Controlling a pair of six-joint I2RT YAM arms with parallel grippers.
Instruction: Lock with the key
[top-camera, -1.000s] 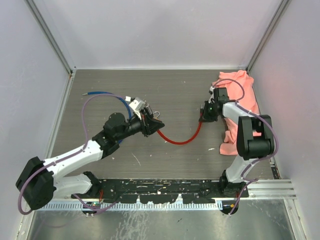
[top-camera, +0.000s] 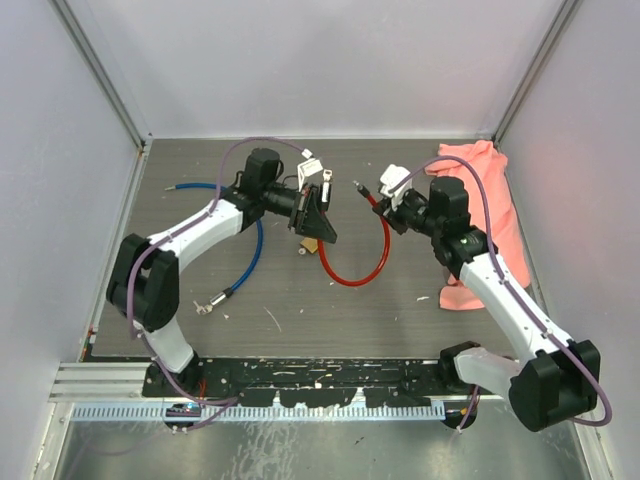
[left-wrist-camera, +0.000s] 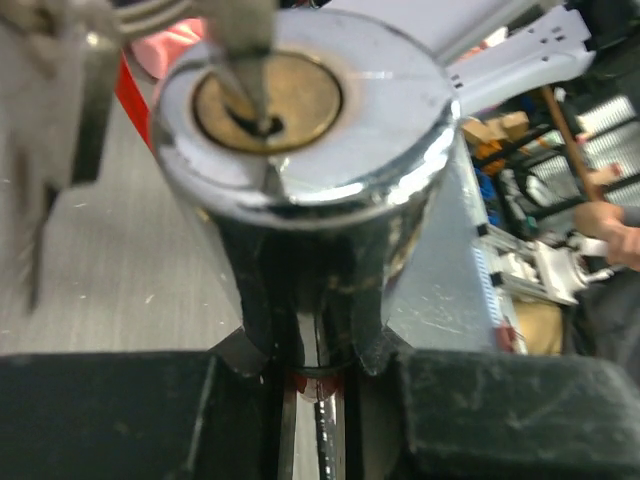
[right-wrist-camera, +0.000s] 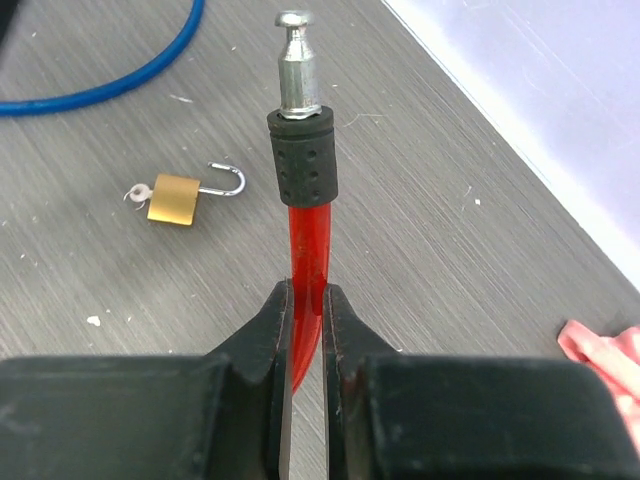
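Note:
A red cable lock hangs in a curve between my two grippers. In the left wrist view its chrome lock body has a brass keyhole with a key at its slot; how deep the key sits I cannot tell. My left gripper is shut on this lock end. My right gripper is shut on the red cable just below its black sleeve. From that sleeve a metal pin sticks out free, apart from the lock body. In the top view both ends are held near each other.
A small brass padlock with its shackle open lies on the table. The blue cable lock curves at the left, a pink cloth lies at the right. The table's front middle is clear.
My left gripper has moved back a little and my right gripper has risen much higher. The right gripper has come left with the pin end, narrowing the gap to the lock body. The padlock now shows beneath the left gripper.

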